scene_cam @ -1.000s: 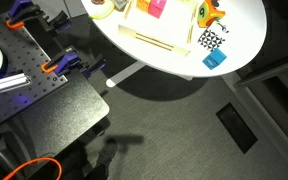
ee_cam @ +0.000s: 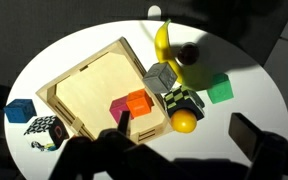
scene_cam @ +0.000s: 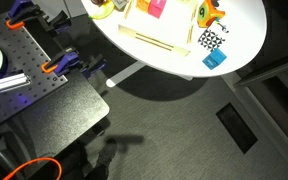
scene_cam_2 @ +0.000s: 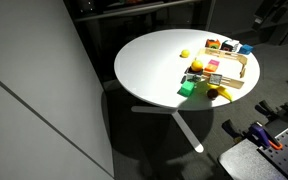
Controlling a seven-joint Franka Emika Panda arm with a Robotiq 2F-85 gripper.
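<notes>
In the wrist view my gripper stands open above the white round table [ee_cam: 269, 80], its dark fingers [ee_cam: 112, 152] wide apart at the lower edge. No object is held between them. Below lies a shallow wooden tray [ee_cam: 68, 88] holding an orange-red cube [ee_cam: 139, 102] and a pink cube [ee_cam: 119, 109]. A grey cube [ee_cam: 160, 77] rests at the tray's right side, partly over its rim or beside it; I cannot tell which. Close to it are a black-and-yellow patterned block [ee_cam: 183, 101] and an orange ball [ee_cam: 184, 121].
A yellow banana [ee_cam: 163, 45], a dark round item [ee_cam: 189, 54] and a green cube [ee_cam: 220, 89] lie right of the tray. On its left are a blue cube [ee_cam: 20, 111] and a checkered block [ee_cam: 50, 130]. In exterior view 2, the table's left side is clear.
</notes>
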